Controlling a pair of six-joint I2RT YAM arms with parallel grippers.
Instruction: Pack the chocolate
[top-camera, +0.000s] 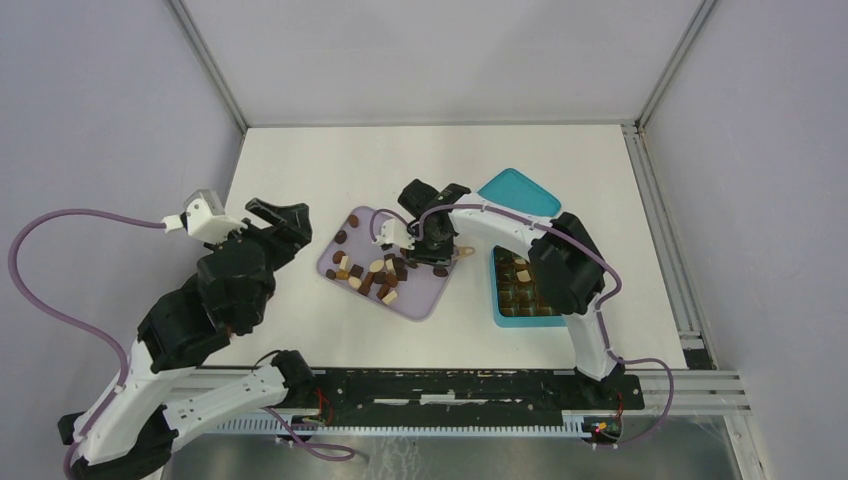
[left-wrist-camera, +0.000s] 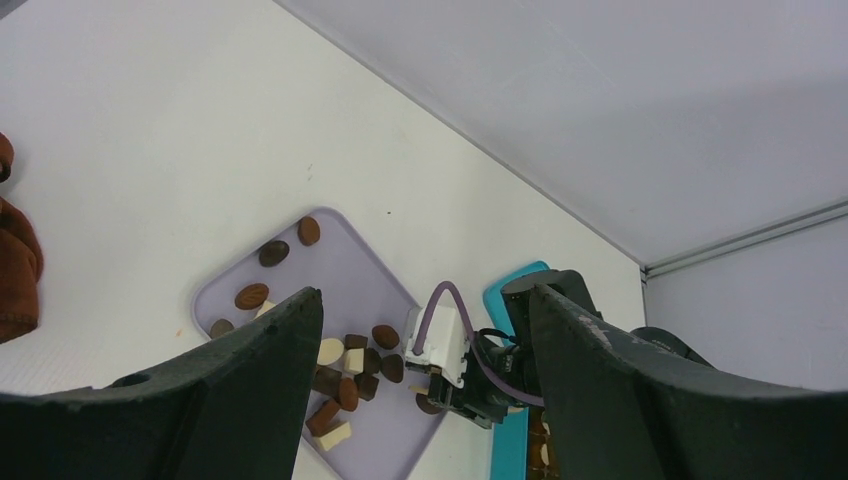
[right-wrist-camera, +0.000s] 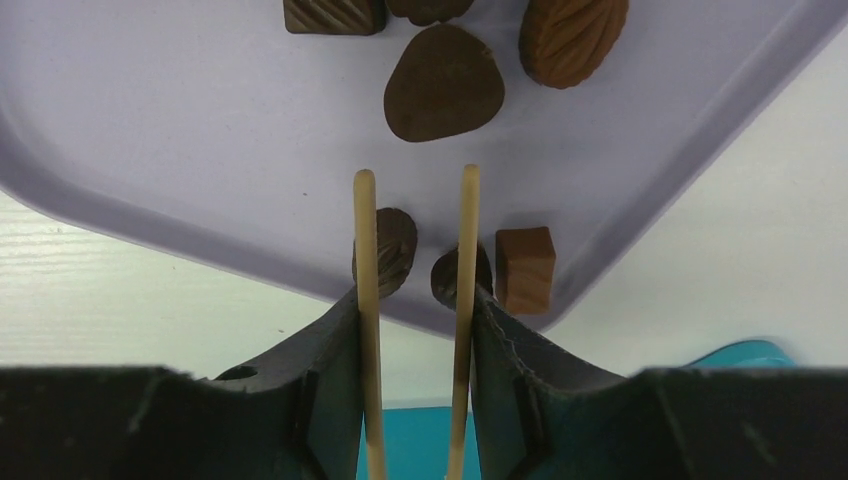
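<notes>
A lilac tray (top-camera: 430, 300) bears several dark, milk and white chocolates, bunched around its middle and lower edge. Over its right side, my right gripper points down with its two wooden stick fingers parted. Beneath the sticks lie a ridged dark chocolate (right-wrist-camera: 396, 250) and a small round one (right-wrist-camera: 447, 276), each partly covered by a stick; a square brown piece (right-wrist-camera: 525, 270) is just to their right. Left of the tray my left gripper hangs open, nothing between its fingers. The teal compartment box (top-camera: 520, 321) has pale and dark chocolates (top-camera: 523, 276) showing.
A teal lid (top-camera: 520, 188) lies behind the box. Brown fabric-like material (left-wrist-camera: 18, 270) shows at the left edge of the left wrist view. My right forearm spans part of the box. White table is bare behind and in front of the tray.
</notes>
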